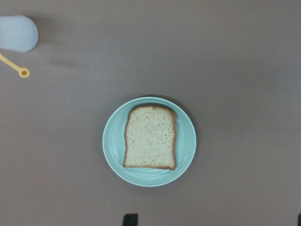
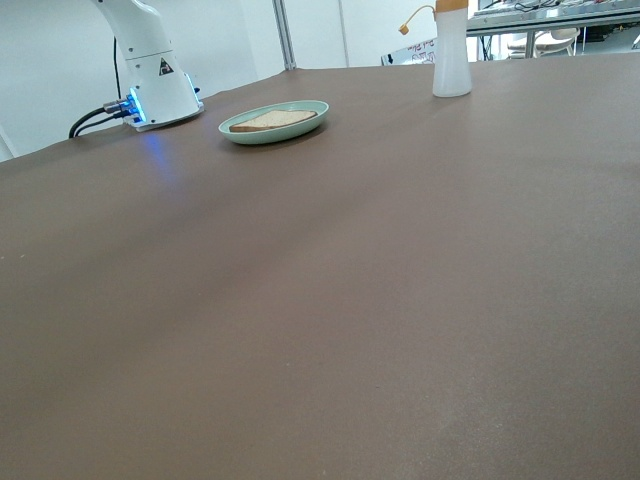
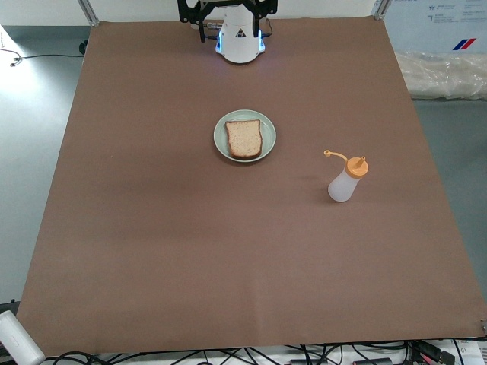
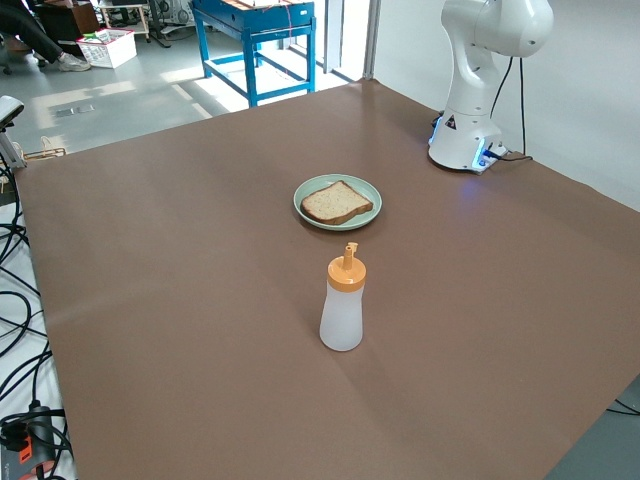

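A slice of bread (image 3: 243,139) lies on a pale green plate (image 3: 221,148) near the middle of the brown table. To the right in the left view stands a translucent squeeze bottle (image 3: 342,185) with an orange cap; in the wrist view it is at the upper left. My black gripper (image 3: 229,30) is high at the back, by the arm's base, above the table. In the wrist view its two fingertips show at the bottom edge, widely apart, with bare table between them, so it is open. The plate and bread sit beneath the wrist camera.
The table (image 3: 251,251) is otherwise clear, with broad free room around plate and bottle. The white arm's base (image 4: 462,145) stands at the back edge. Cables (image 4: 30,360) run along the opposite edge, outside the tabletop.
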